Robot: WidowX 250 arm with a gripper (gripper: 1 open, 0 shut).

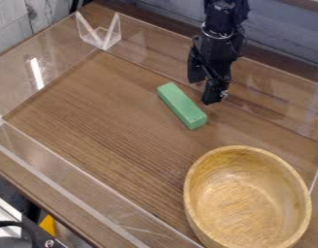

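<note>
A black robot gripper (207,81) reaches down from the top centre, low over the wooden tray floor, just behind and right of a green block (182,105) that lies flat. Its fingers look partly apart, but how far, and whether anything is between them, is too small to tell.
A large tan bowl (244,229) fills the lower right. A clear plastic object (100,33) stands at the back left. The tray's walls bound the space at the back and left. The floor left of and in front of the block is clear.
</note>
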